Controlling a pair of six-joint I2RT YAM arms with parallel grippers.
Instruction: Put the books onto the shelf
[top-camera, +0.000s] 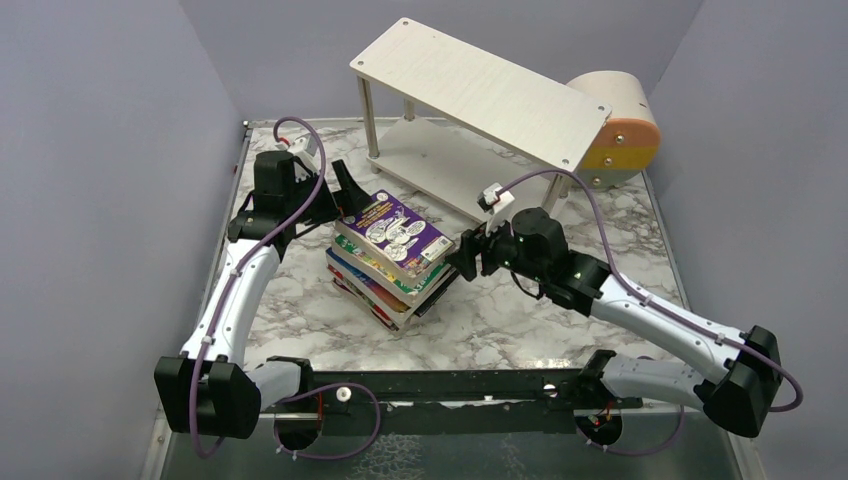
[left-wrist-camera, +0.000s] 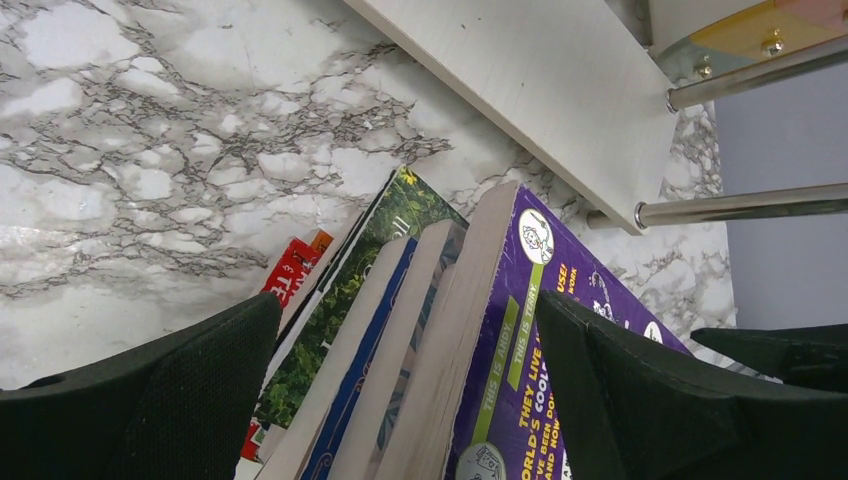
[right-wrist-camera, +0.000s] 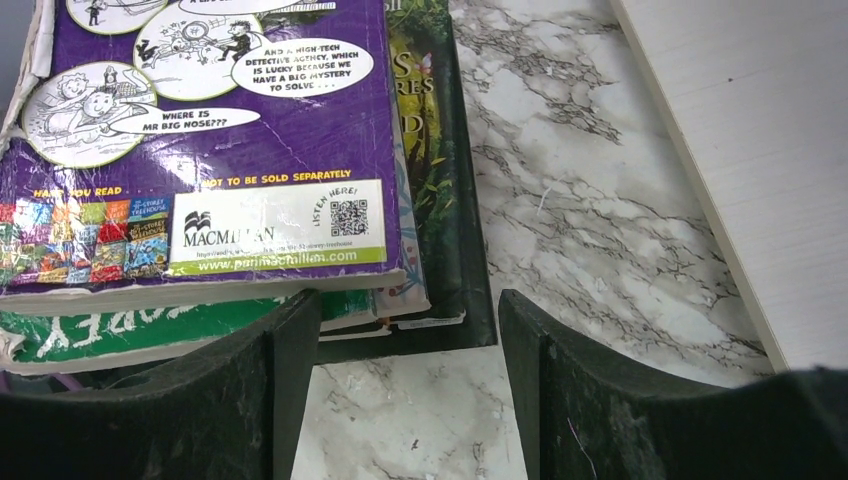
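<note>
A leaning pile of books sits on the marble table, a purple book (top-camera: 395, 230) on top, with a green book (right-wrist-camera: 140, 330) and several others below it, corners staggered. My left gripper (top-camera: 350, 195) is at the pile's upper-left corner; in its wrist view its open fingers straddle the ends of the upper books, whose spines and edges show between them. My right gripper (top-camera: 470, 250) is at the pile's right corner, open; in its wrist view its fingertips lie just below the books' corner.
A two-level white shelf (top-camera: 480, 90) stands behind the pile, with a rounded cream, orange and yellow object (top-camera: 620, 140) at its right. Bare marble (top-camera: 580, 330) lies to the front right and left of the pile.
</note>
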